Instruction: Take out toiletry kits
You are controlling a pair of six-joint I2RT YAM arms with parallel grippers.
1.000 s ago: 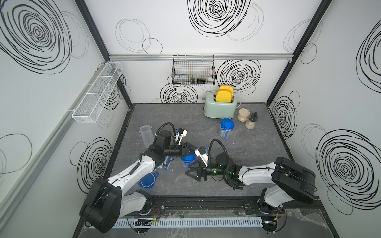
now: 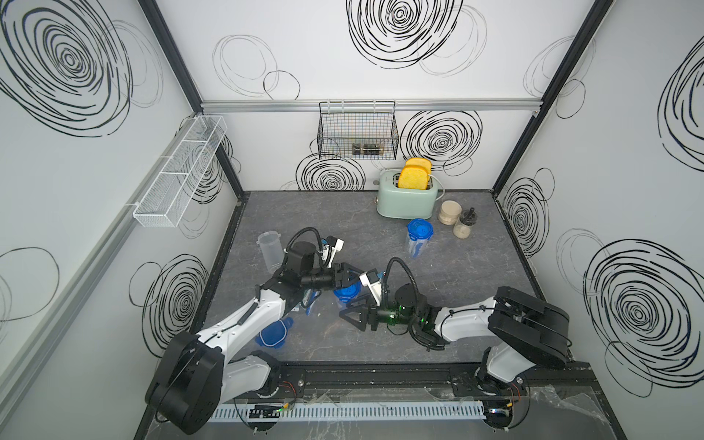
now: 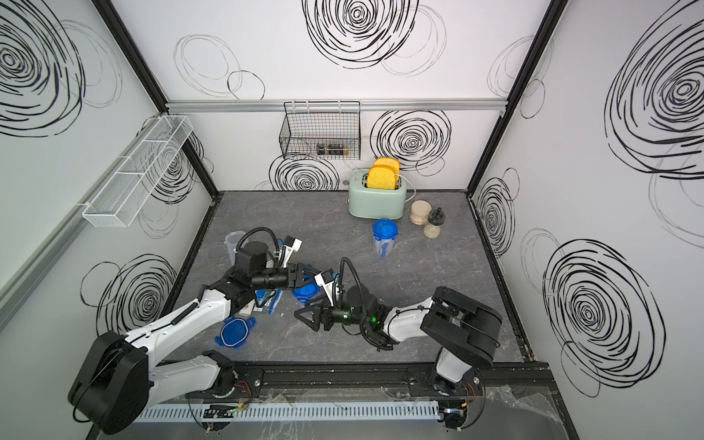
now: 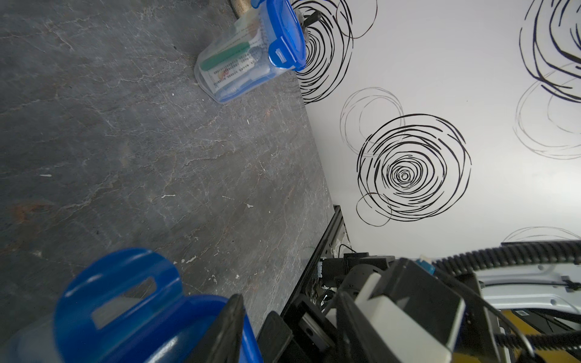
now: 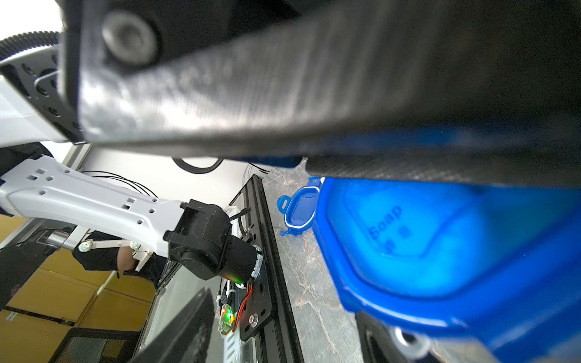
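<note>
A blue-lidded container (image 2: 347,292) stands at front centre between my grippers. In the right wrist view its blue top (image 5: 423,254) reads "Soap", filling the lower right. My left gripper (image 2: 347,275) is over it, fingers apart beside the blue rim (image 4: 151,326) in the left wrist view. My right gripper (image 2: 355,315) is at the container's near right, fingers apart beside its edge with nothing between them. A second blue-lidded kit (image 3: 385,234) stands upright behind. A loose blue lid (image 3: 234,333) lies at front left, near loose toiletry items partly hidden by my left arm.
A clear empty cup (image 2: 270,249) stands at left. A mint toaster (image 2: 403,205) with yellow slices and two jars (image 2: 450,214) are at back right. Wire baskets (image 2: 358,132) hang on the walls. The table's middle right is clear.
My right arm has shifted slightly leftward and up in the top left view, toward the blue container. The left arm is almost still.
</note>
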